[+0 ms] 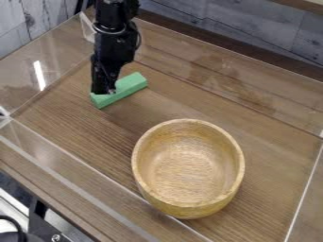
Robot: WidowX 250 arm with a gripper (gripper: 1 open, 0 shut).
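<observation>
A green rectangular block (124, 93) lies flat on the wooden table, angled, in the upper left-middle. The black gripper (98, 81) hangs low at the block's left end, its tip close to or over it; whether it touches cannot be told. The fingers look drawn together, with nothing visible between them. A large light wooden bowl (188, 168) stands in the lower right, empty.
The wooden table (240, 76) is clear at the upper right and in the left foreground. Its edge runs along the lower left, with dark floor and cables beyond. A grey corrugated surface is at the upper left.
</observation>
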